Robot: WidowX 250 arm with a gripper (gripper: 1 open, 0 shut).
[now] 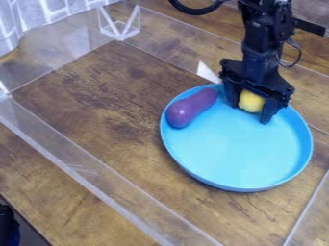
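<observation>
A blue plate (236, 159) lies on the wooden table at the right. A purple eggplant (191, 107) rests on its left part. At the plate's back edge a yellow object (251, 101) is partly hidden by the black gripper (253, 108), which is lowered around it from above with its fingers open. Whether the fingers touch the yellow object is hard to tell.
Clear plastic walls (77, 180) edge the left side of the wooden surface (90, 96). The middle left of the table is bare. A clear plastic bracket (118, 24) stands at the back left, and black cables hang by the arm.
</observation>
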